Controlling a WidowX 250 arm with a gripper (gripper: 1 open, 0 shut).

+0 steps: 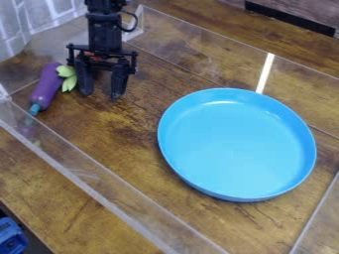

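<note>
My black gripper point(103, 69) is low over the wooden table at the upper left, its two dark finger sections hanging down; whether it is open or shut is unclear. A purple eggplant-like object point(47, 89) with a teal lower end lies to its left, and a pale green object point(67, 81) lies between them, partly beside the gripper's left finger. A large blue plate point(236, 144) fills much of the right side.
Clear plastic walls edge the table at left and right. A blue object point(11, 238) sits at the bottom left corner. The middle and lower table are bare wood.
</note>
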